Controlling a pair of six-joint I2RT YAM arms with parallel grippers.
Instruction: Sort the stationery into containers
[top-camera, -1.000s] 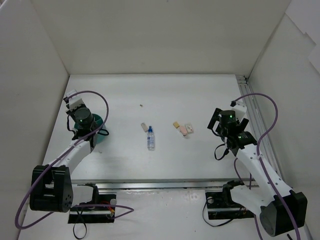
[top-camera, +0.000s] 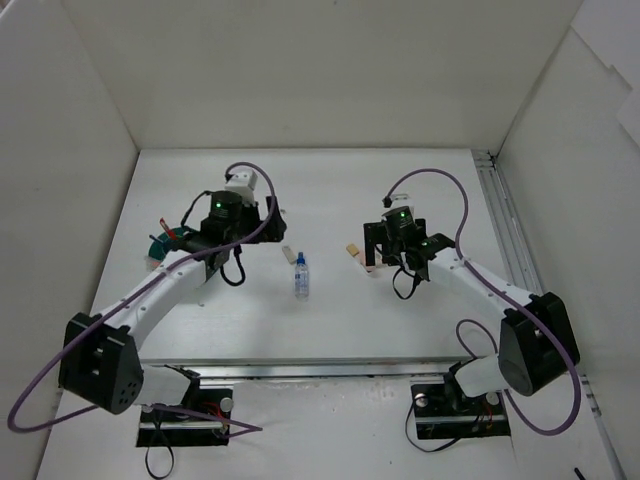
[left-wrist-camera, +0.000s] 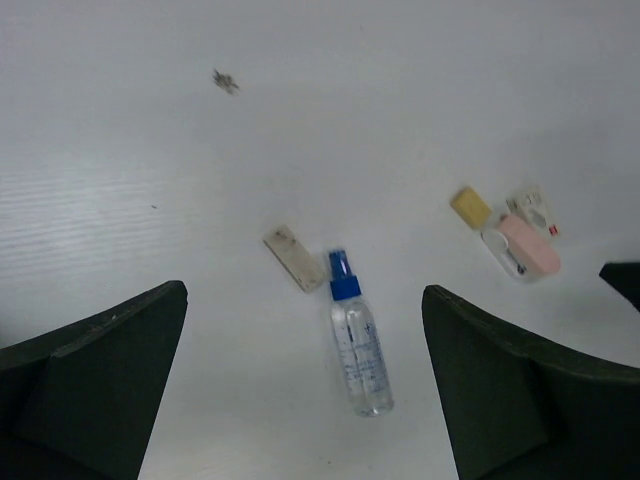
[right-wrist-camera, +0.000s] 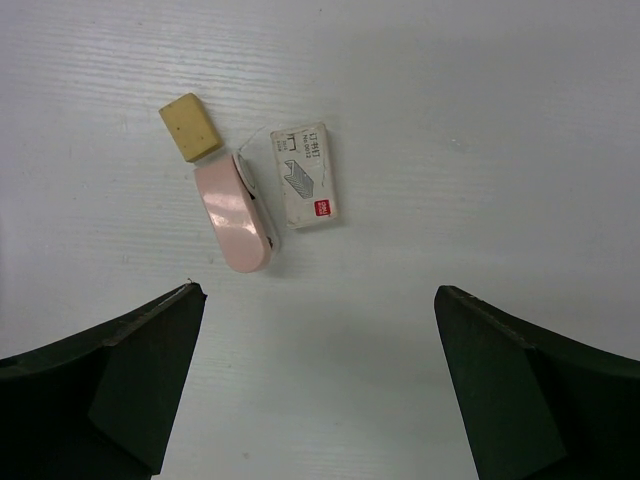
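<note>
Above the table's left half, my left gripper (top-camera: 277, 222) is open and empty. Its wrist view shows a pale eraser-like block (left-wrist-camera: 294, 258) beside a clear bottle with a blue cap (left-wrist-camera: 361, 345), both lying between and beyond its spread fingers. My right gripper (top-camera: 392, 243), open with nothing between its fingers, hangs over the stationery cluster. In the right wrist view this cluster is a yellow block (right-wrist-camera: 190, 127), a pink stapler (right-wrist-camera: 235, 215) and a white staples box (right-wrist-camera: 306, 176). A teal container (top-camera: 160, 248) with pens sticking out stands at the left, partly hidden by my left arm.
A small dark scrap (left-wrist-camera: 226, 81) lies on the table beyond the pale block. Open white table surrounds the items, especially at the back and front. Walls bound the left, right and back; a metal rail (top-camera: 300, 369) runs along the front edge.
The left gripper has swung right from the teal container toward the middle. Pens now show at the container. The right gripper moved left, over the stapler and staples box.
</note>
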